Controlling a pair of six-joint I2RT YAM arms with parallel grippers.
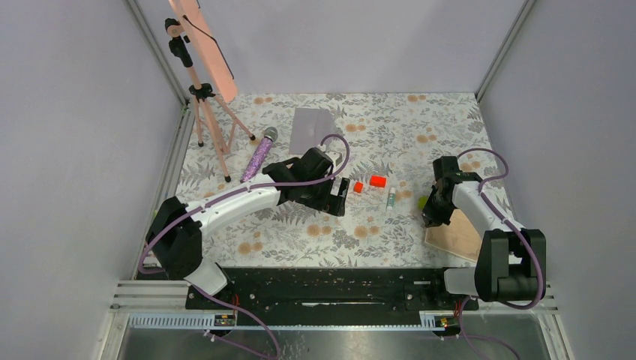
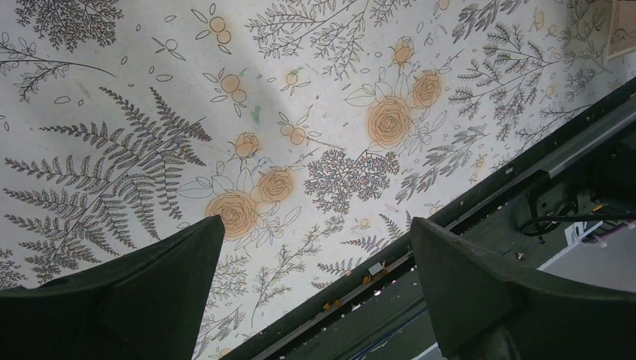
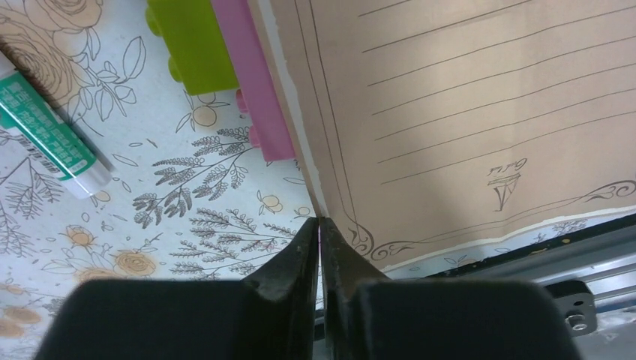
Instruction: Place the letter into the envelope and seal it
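The tan lined letter (image 3: 480, 105) lies at the table's right front, its left edge resting over a pink block (image 3: 259, 97). My right gripper is at the letter's lower left edge, its fingers almost touching. Whether the paper's edge is between the tips cannot be made out. Over the middle of the table my left gripper is open, nothing between its fingers. A flat grey-lilac sheet (image 1: 309, 127) behind it may be the envelope; the left arm is in front of its lower part. A glue stick (image 3: 52, 127) lies left of the letter.
A green block (image 3: 193, 45) sits beside the pink one. Two red blocks (image 1: 378, 181) lie mid-table. At the back left stand an easel (image 1: 210, 90) and a purple glittery microphone (image 1: 259, 156). The front middle of the table is clear.
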